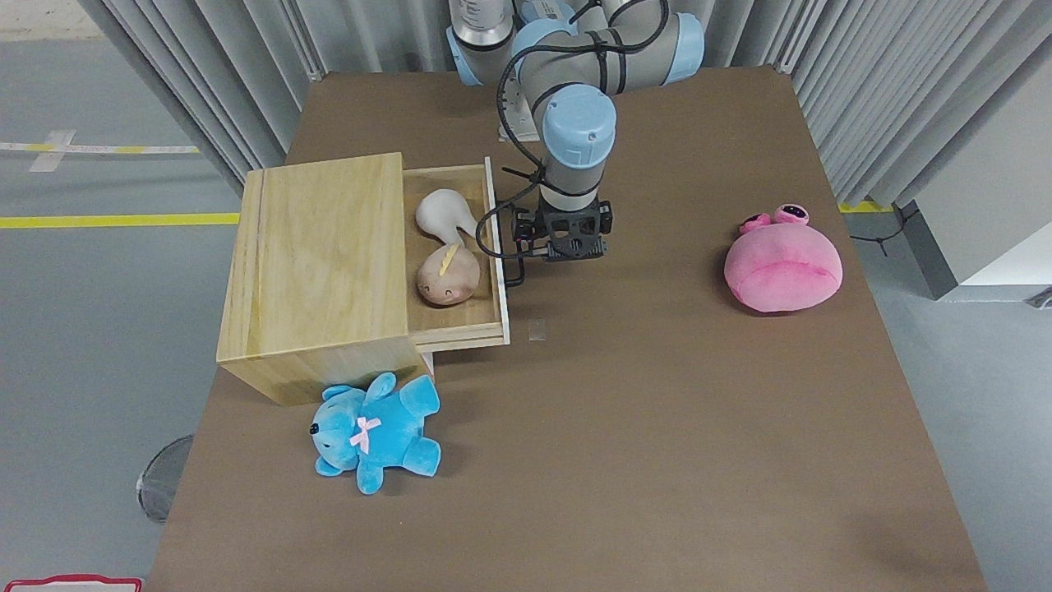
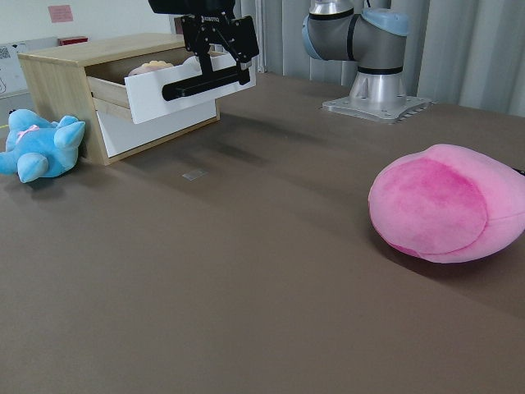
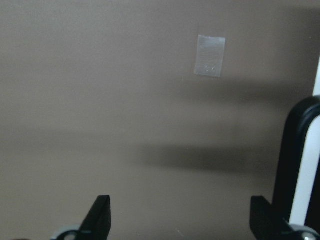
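My gripper is open, fingers apart with only bare table between them, just outside the white front (image 2: 152, 98) of the pulled-out drawer, by its black handle (image 3: 287, 160). In the front view the gripper housing (image 1: 572, 232) hangs right of the drawer. Inside the drawer lie a white plush (image 1: 441, 212) and a tan round plush (image 1: 449, 281). The wooden cabinet (image 1: 320, 256) stands left of the gripper.
A blue plush bear (image 1: 389, 439) lies in front of the cabinet. A pink plush (image 1: 784, 266) sits near the table's right edge. The middle and front right of the table (image 1: 671, 454) are clear.
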